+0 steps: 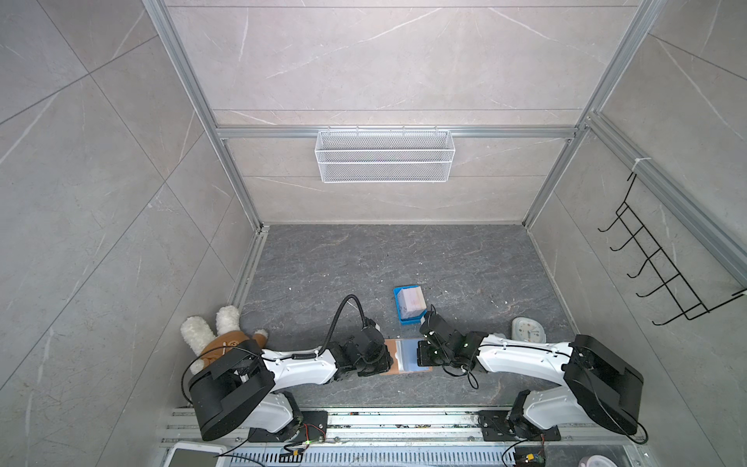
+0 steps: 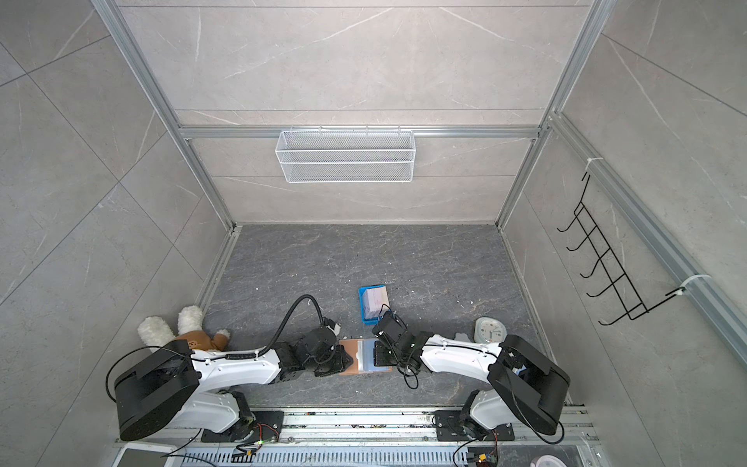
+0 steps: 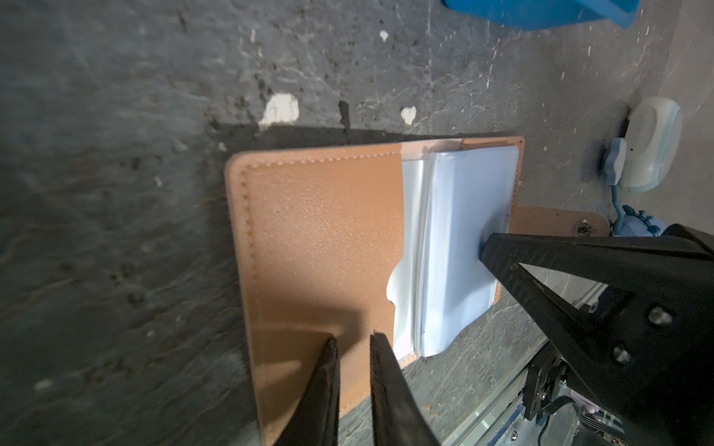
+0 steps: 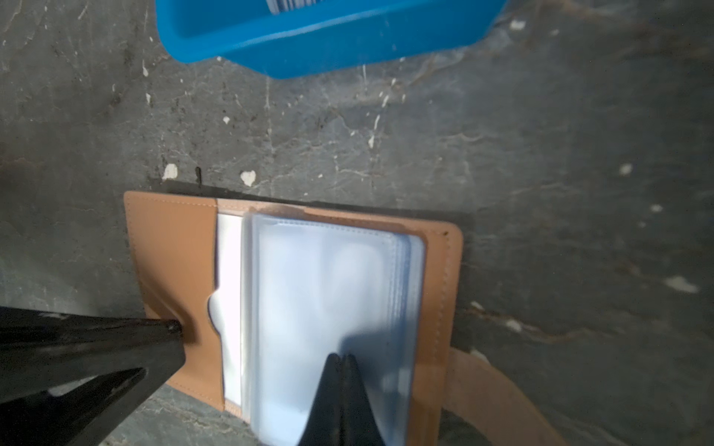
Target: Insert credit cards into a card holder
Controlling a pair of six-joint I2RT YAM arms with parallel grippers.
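Observation:
The tan card holder [image 3: 312, 238] lies open on the floor, its clear sleeves [image 4: 319, 282] on the right half and a white strip along the middle. My left gripper is down on the tan left half, fingertips slightly apart with leather between them; their exact grip is hard to see. My right gripper is shut, nothing visible between its fingers, its tips over the lower part of the sleeves. A blue tray [image 1: 400, 315] behind the holder holds a pale stack of cards [image 1: 412, 299].
A plush toy [image 1: 202, 338] lies at the far left. A white clock-like object [image 1: 529, 330] stands to the right. A wire basket [image 1: 384, 159] and black hook rack [image 1: 653, 260] hang on the walls. The rear floor is clear.

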